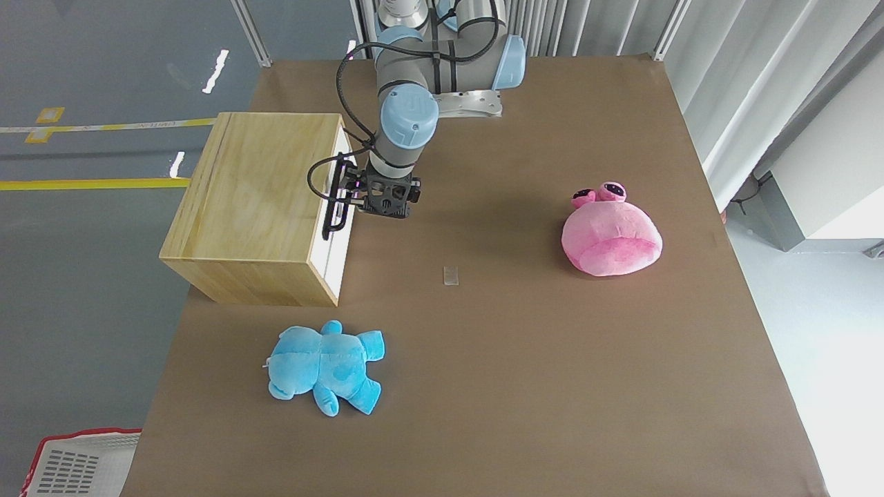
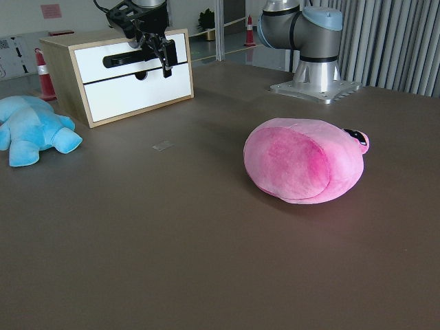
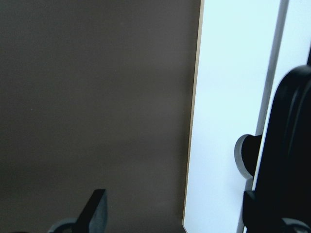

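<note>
A light wooden drawer box [image 1: 246, 195] [image 2: 63, 65] stands at the left of the table with both white drawer fronts flush in the left view. My gripper [image 2: 158, 62] is at the black handle [image 2: 120, 60] of the upper drawer, facing the front. In the wrist view the dark handle [image 3: 286, 131] fills the right side, with a dark finger at the bottom left over the table. Whether the fingers are open or shut around the handle is hard to tell.
A blue plush toy [image 1: 327, 364] lies in front of the box. A pink plush toy [image 1: 610, 239] sits to the right. The middle of the brown table [image 1: 514, 373] is clear apart from a small clear patch.
</note>
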